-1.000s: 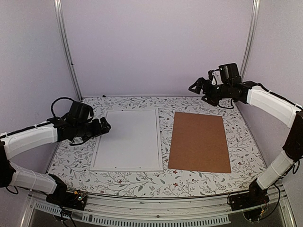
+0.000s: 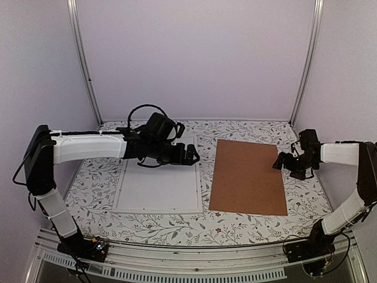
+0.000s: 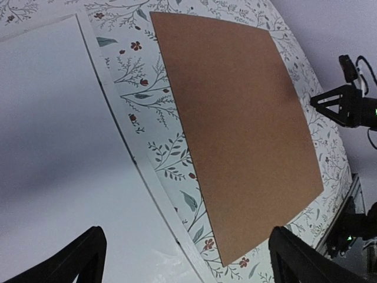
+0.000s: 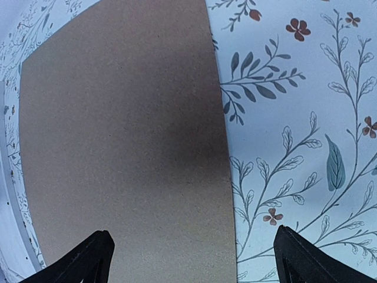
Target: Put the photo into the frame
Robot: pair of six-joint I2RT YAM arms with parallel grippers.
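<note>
A white rectangular frame [image 2: 159, 191] with a thin raised border lies flat on the left of the table. Beside it on the right rests a flat brown panel [image 2: 247, 180], its surface plain; no picture shows on it. My left gripper [image 2: 186, 154] hangs open over the frame's right part, nothing between its fingers. At the panel's right edge is my right gripper [image 2: 287, 167]; it too is open and empty, with the panel's edge [image 4: 230, 171] running below the gap between its fingers. Which piece is the photo I cannot tell.
Floral-patterned cloth [image 2: 177, 236] covers the table, bare in a narrow strip between frame and panel. Pale walls [image 2: 194, 59] enclose the back and sides. A metal rail [image 2: 194, 265] runs along the front.
My left arm has swung right, from the frame's left side to over its right part. The right gripper has come down and to the right, from above the table's back to the panel's right edge.
</note>
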